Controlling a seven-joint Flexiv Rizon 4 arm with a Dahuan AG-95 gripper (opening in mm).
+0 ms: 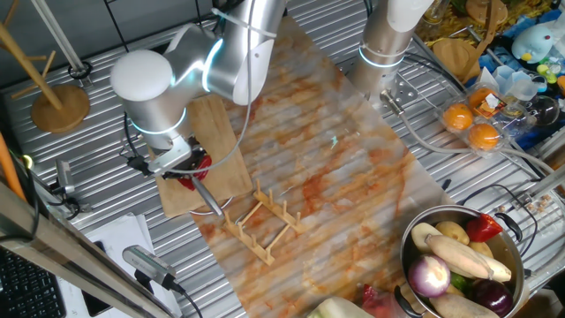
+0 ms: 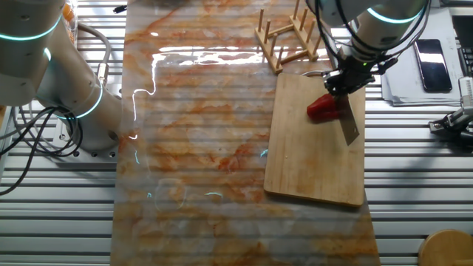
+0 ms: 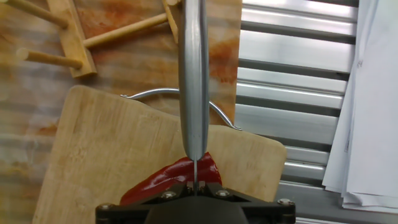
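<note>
A knife is held in my gripper, whose fingers are closed on the blade close to the handle. In the wrist view the grey knife handle (image 3: 194,81) points away from the fingers, past the board's edge. The blade (image 2: 349,124) shows over the cutting board in exterior view 2. A red pepper (image 3: 165,180) lies on the wooden cutting board (image 2: 310,162), under the gripper and beside or beneath the blade. Whether the blade touches or has entered the pepper I cannot tell. Part of the pepper is hidden by the gripper.
A wooden peg rack (image 1: 265,225) stands just beyond the board's handle end. A metal pot (image 1: 411,265) full of vegetables is at the front right. Papers and a phone (image 2: 433,65) lie beside the board. The base of my own arm (image 1: 386,49) stands across the marbled mat.
</note>
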